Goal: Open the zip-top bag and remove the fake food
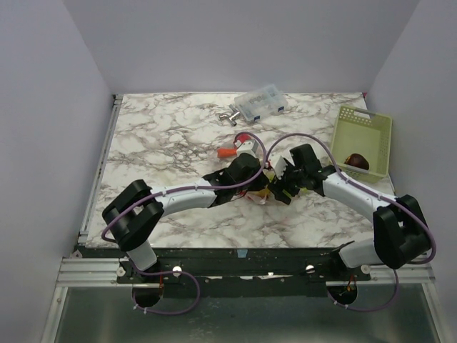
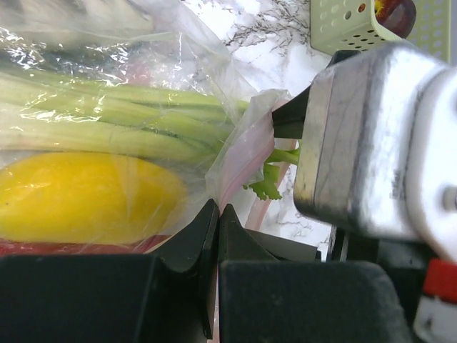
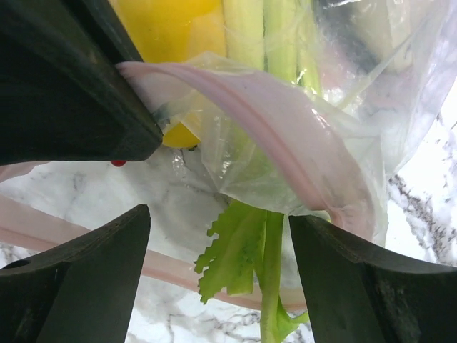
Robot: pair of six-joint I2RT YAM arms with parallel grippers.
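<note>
The clear zip bag (image 2: pixel 143 50) holds a yellow food piece (image 2: pixel 89 199) and green celery stalks (image 2: pixel 128 118). My left gripper is shut on the lip of the bag by its pink zip strip. The bag's mouth gapes in the right wrist view, where celery leaves (image 3: pixel 235 246) poke out past the strip. Around those leaves stand the parted fingers of my right gripper, one finger close against the pink strip (image 3: pixel 343 193). Whether that finger touches the strip, I cannot tell. From above, both grippers meet over the bag and hide much of it.
A green basket (image 1: pixel 368 125) with a dark round food piece (image 1: pixel 356 161) stands at the back right. At the back lies a clear plastic case (image 1: pixel 260 103). An orange item (image 1: pixel 226 152) shows by the bag's far end. Bare marble lies to the left.
</note>
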